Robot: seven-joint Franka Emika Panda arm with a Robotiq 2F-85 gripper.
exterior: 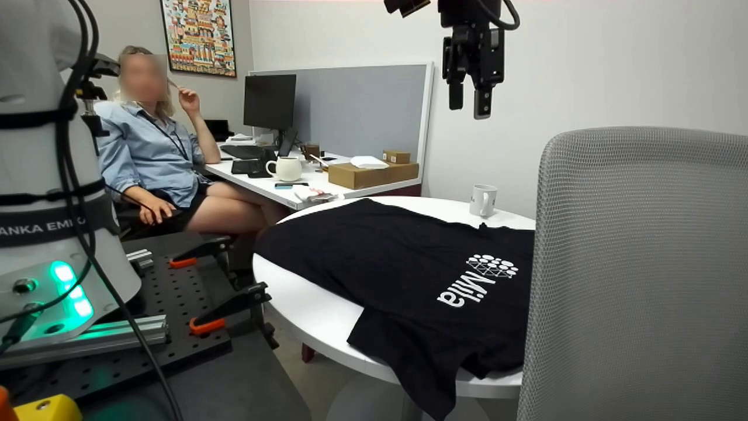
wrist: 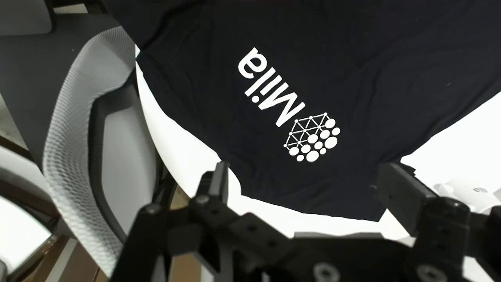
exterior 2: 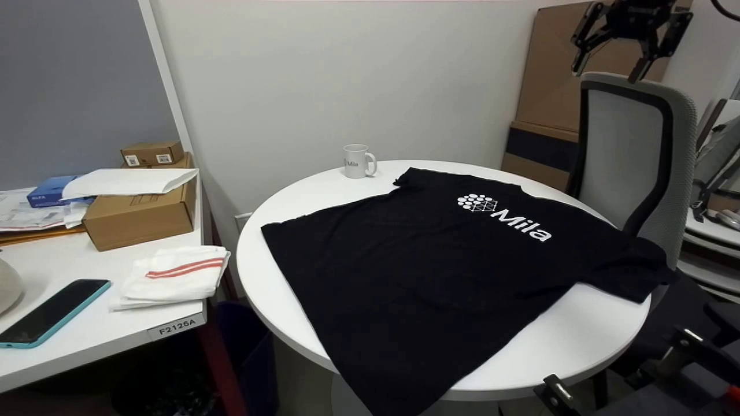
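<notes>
A black T-shirt (exterior 2: 409, 270) with a white Mila print (exterior 2: 513, 221) lies spread over a round white table (exterior 2: 284, 208), part of it hanging past the edge. High above the table, my gripper (exterior: 468, 109) is open and touches nothing. In the second exterior view the gripper (exterior 2: 609, 73) appears at the upper right, its fingers wide apart. Seen from the wrist, the print and the collar end of the shirt (wrist: 300, 188) lie below the spread fingers (wrist: 218, 181). A white mug (exterior 2: 355, 163) stands upright on the table beside the shirt.
A grey mesh chair (exterior: 645, 266) stands close against the table. The neighbouring desk (exterior 2: 125, 322) holds cardboard boxes (exterior 2: 142, 215), a folded white cloth (exterior 2: 180, 274) and a phone (exterior 2: 52, 312). Clamps (exterior: 228, 309) sit at the robot's base. A person (exterior: 158, 147) sits by the desk.
</notes>
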